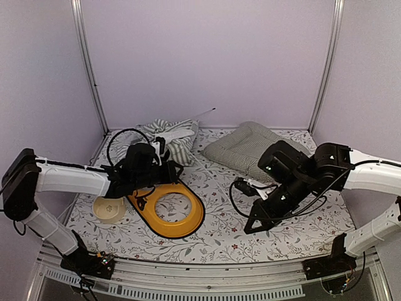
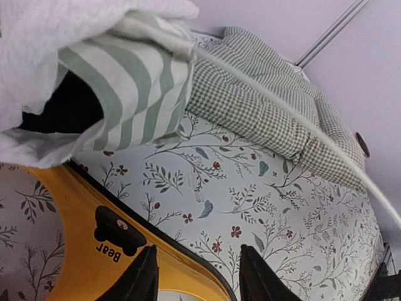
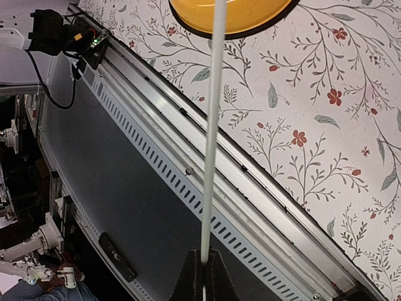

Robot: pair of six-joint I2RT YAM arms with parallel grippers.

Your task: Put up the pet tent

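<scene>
The striped tent fabric (image 2: 135, 88) with white trim is bunched at the back left, above the yellow plastic piece (image 1: 166, 226). My left gripper is over the yellow piece beside the fabric, its fingers apart and nothing visible between them. A thin white pole (image 3: 213, 125) runs up from my right gripper, which is shut on it. In the top view the pole's far end shows above the fabric, and it crosses the left wrist view diagonally.
A checked cushion (image 1: 250, 147) lies at the back right. A pale round bowl (image 1: 108, 211) sits at the left. The front middle and right of the floral surface are clear beneath the right arm.
</scene>
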